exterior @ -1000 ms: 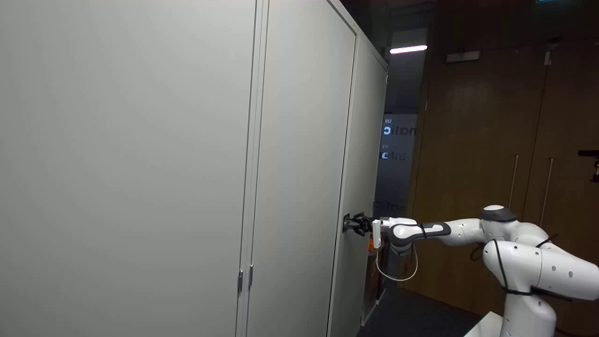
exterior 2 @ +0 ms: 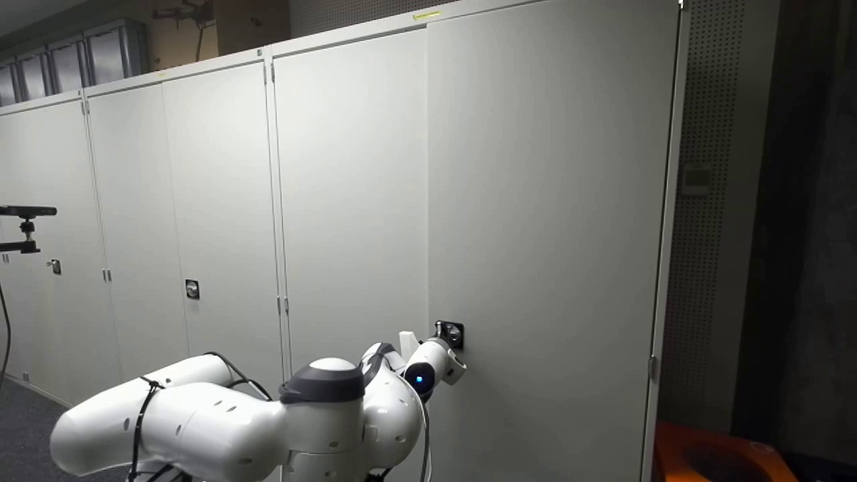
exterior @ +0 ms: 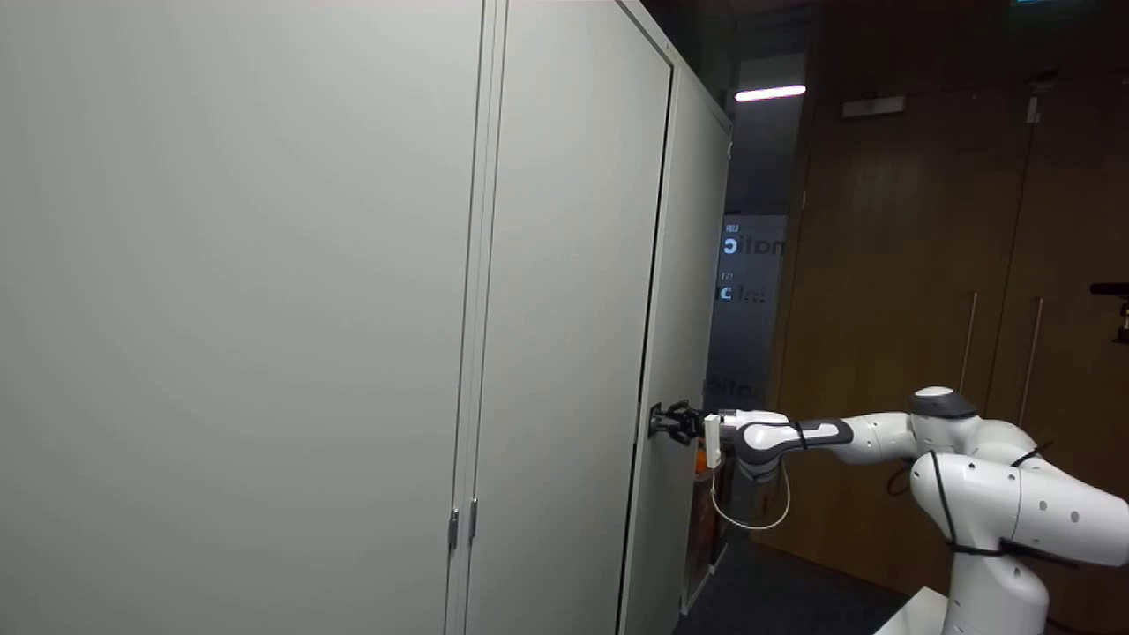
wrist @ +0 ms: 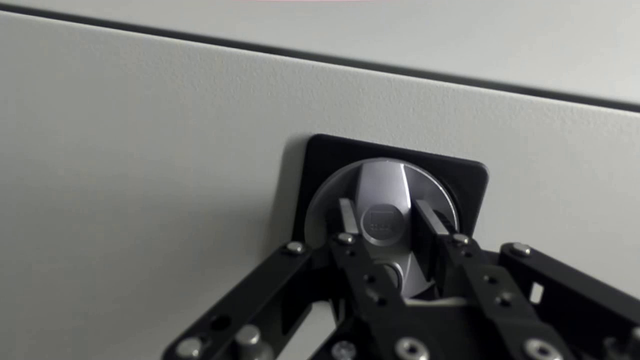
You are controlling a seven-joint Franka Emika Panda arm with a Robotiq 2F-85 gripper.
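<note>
A round silver turn-handle [wrist: 384, 183] on a square black plate [wrist: 336, 150] shows in the wrist view. My gripper is shut on its raised grip, one finger [wrist: 348, 216] at each side. The handle belongs to the right-hand door [exterior 2: 554, 201] of a tall grey cabinet, low along that door's inner edge. From the side, my gripper [exterior: 664, 420] reaches straight to the door. A narrow dark gap [exterior: 657, 222] runs between this door and the neighbouring door [exterior: 571, 265]. In the second exterior view, the arm hides most of the gripper.
More grey cabinets [exterior 2: 128, 201] continue to the left. An orange object [exterior 2: 715, 458] stands on the floor right of the cabinet. Wooden doors [exterior: 900, 265] lie behind the arm, with dark floor [exterior: 815, 587] between.
The dark line between the two doors has become wider. My gripper and the handle have shifted very slightly away from the cabinet, with the grip kept.
</note>
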